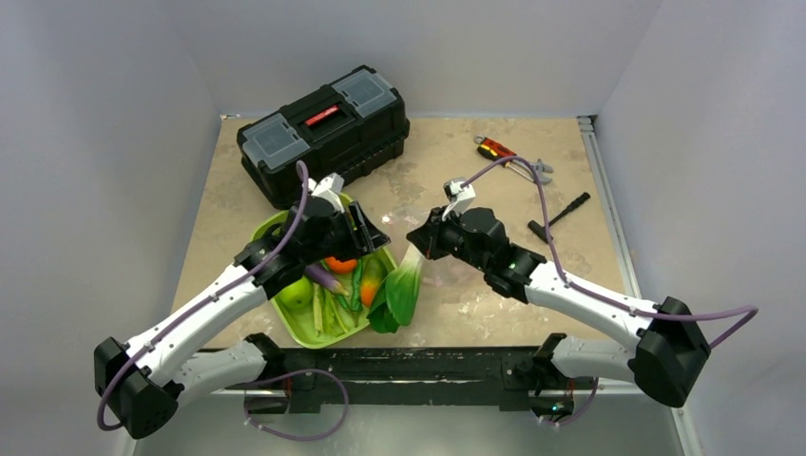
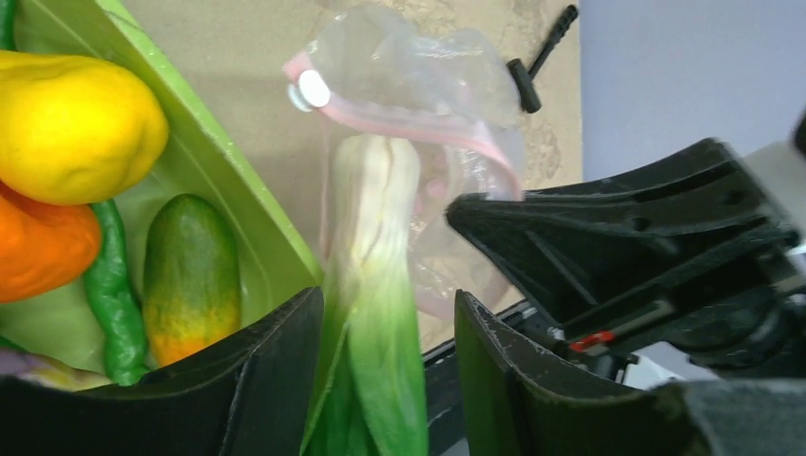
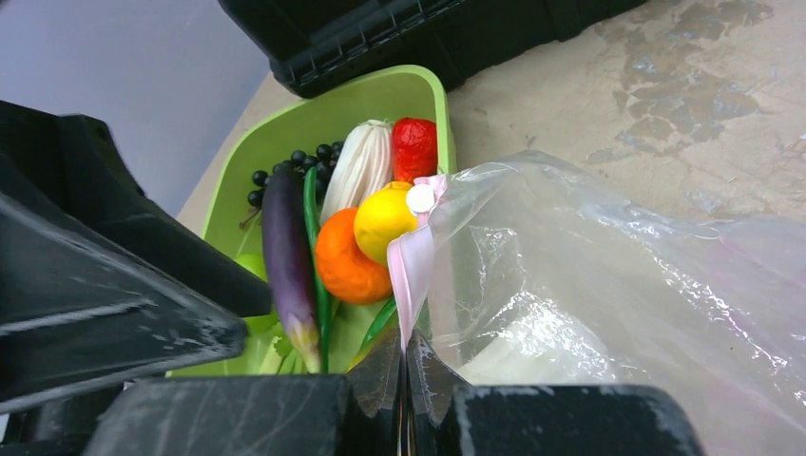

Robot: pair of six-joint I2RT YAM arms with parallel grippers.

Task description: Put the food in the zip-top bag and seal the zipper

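The bok choy [image 1: 403, 290] lies at the right rim of the green bin [image 1: 314, 337], its white stem near the mouth of the clear zip top bag [image 2: 418, 66]. My left gripper [image 1: 371, 228] hangs above it, part open; in its wrist view the stem shows beyond and between the fingertips. My right gripper [image 1: 420, 239] is shut on the bag's pink zipper edge [image 3: 411, 266], the film spreading to the right. Peppers, an orange, an eggplant [image 3: 290, 256] and other produce fill the bin.
A black toolbox [image 1: 325, 133] stands at the back left. A wrench [image 1: 518, 163] and a black-handled tool [image 1: 568, 211] lie on the right of the table. The table's front edge is close below the bin.
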